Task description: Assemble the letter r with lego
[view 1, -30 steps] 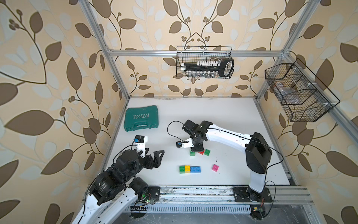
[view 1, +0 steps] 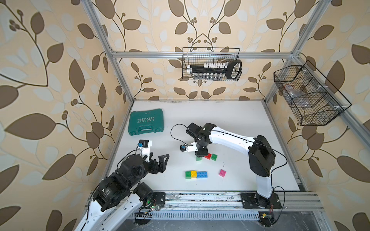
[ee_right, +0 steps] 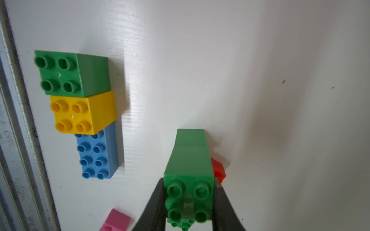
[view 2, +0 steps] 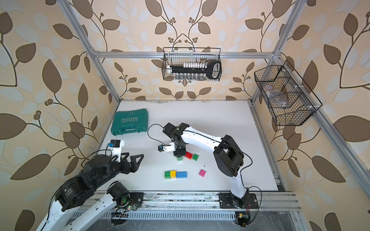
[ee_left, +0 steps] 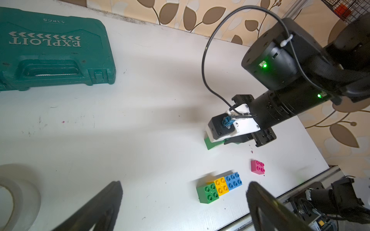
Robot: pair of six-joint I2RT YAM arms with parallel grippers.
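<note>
In the right wrist view, my right gripper is shut on a green brick (ee_right: 188, 157), studs towards the camera. This green shape runs down close to the table; I cannot tell whether it is one brick or a stack, or whether it touches. A red brick (view 1: 207, 156) and another green brick (view 1: 214, 157) lie just right of the gripper, partly hidden in the right wrist view. Nearer the front, a green brick (ee_right: 73, 73), a yellow brick (ee_right: 82, 111) and a long blue brick (ee_right: 98, 152) form a row. My left gripper (view 1: 165, 163) stands open and empty at left.
A pink brick (view 1: 222, 173) sits alone, right of the row. The green case (view 1: 145, 121) occupies the back left of the table. A white roll (ee_left: 23, 200) appears at the edge of the left wrist view. The table's back half is largely clear.
The right arm has shifted slightly left, its gripper staying low over the green brick by the red one. The left arm and the front row look unmoved.
</note>
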